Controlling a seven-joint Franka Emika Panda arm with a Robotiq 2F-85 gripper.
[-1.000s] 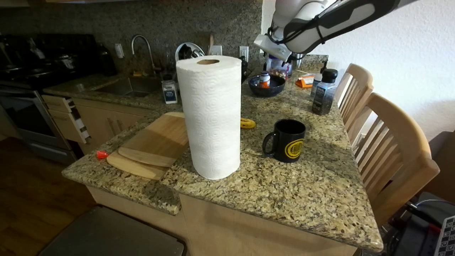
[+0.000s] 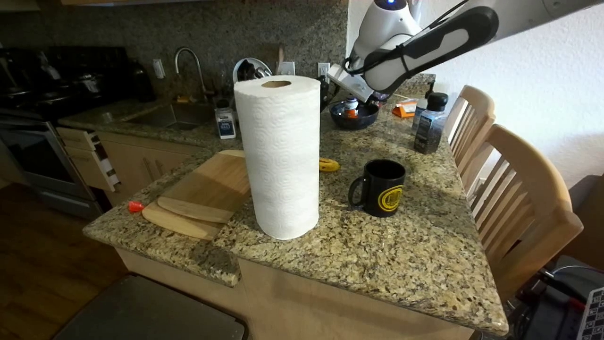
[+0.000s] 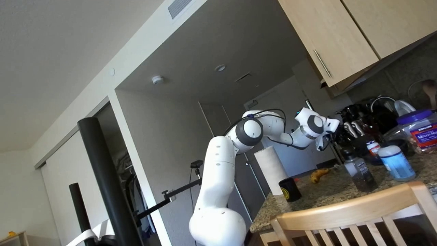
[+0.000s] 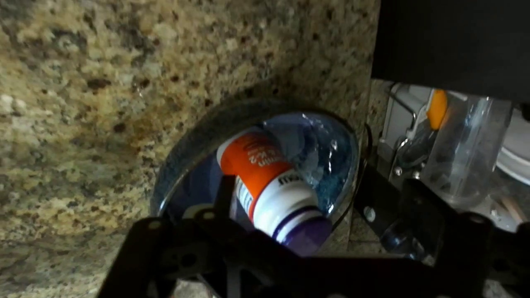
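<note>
In the wrist view my gripper stands open above a dark blue bowl (image 4: 171,171), its dark fingers (image 4: 226,191) wide apart. A bottle with an orange and white label (image 4: 258,166) and a purple cap leans inside the bowl. The bottle lies within the span between the fingers, seen from above; whether they reach down to its height I cannot tell. From exterior view 1, the bowl (image 2: 362,121) and the bottle (image 2: 351,107) appear at the far part of the counter, just below the hand. The fingertips are hard to make out there.
A paper towel roll (image 2: 286,164), a black mug (image 2: 385,188) and a banana (image 2: 328,164) stand or lie nearer the front. Beside the chairs are dark-capped bottles (image 2: 430,124). Knives (image 3: 355,127) and a nut jar (image 3: 422,131) crowd the back. The front right counter is bare.
The arm has come lower and a little left in exterior view 1, bringing the hand closer to the bowl. Bowl, bottle and the other objects have stayed put.
</note>
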